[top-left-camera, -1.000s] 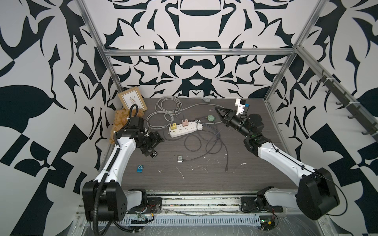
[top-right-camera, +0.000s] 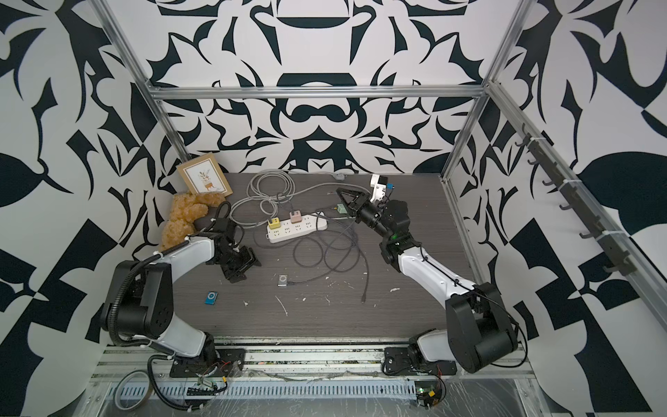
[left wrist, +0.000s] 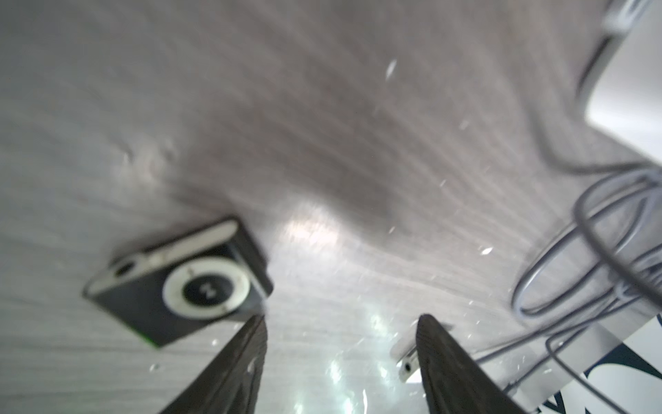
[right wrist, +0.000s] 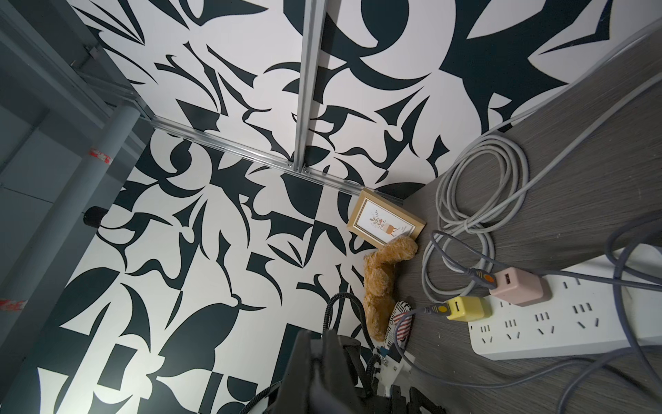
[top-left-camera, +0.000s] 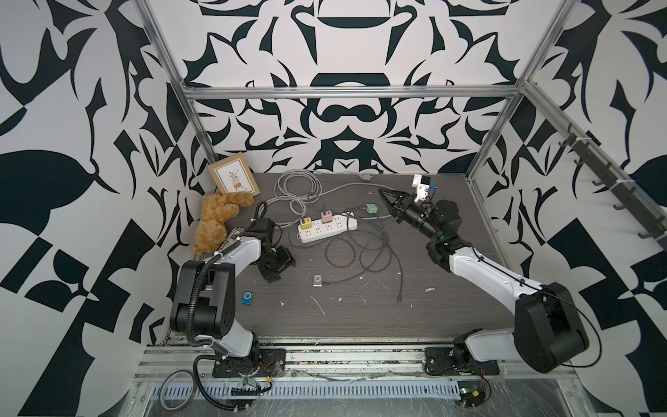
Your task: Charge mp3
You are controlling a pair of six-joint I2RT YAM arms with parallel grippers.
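Observation:
A black mp3 player (left wrist: 207, 288) with a white control ring lies on the table in the left wrist view. My left gripper is open beside it, one fingertip close to the player's corner, nothing between its fingers. In the top left view this gripper (top-left-camera: 283, 269) hides the black player. A silver mp3 player (top-left-camera: 317, 280) joined to a grey cable lies to the right, and a blue mp3 player (top-left-camera: 246, 297) lies nearer the front. My right gripper (top-left-camera: 383, 194) hangs at the back right, its fingers shut and empty in the right wrist view.
Behind the players stands a white power strip (top-left-camera: 333, 228) with a yellow adapter (top-left-camera: 305, 223) and a pink adapter (top-left-camera: 326, 217). Looped cables (top-left-camera: 340, 262) spread in front of it. A teddy bear (top-left-camera: 212, 222) and picture frame (top-left-camera: 234, 174) occupy the back left. The front right table is clear.
My left gripper shifted toward the front and slightly right; the black player, visible a second ago, is now hidden beneath it from above. The right arm shifted slightly, its elbow moving left.

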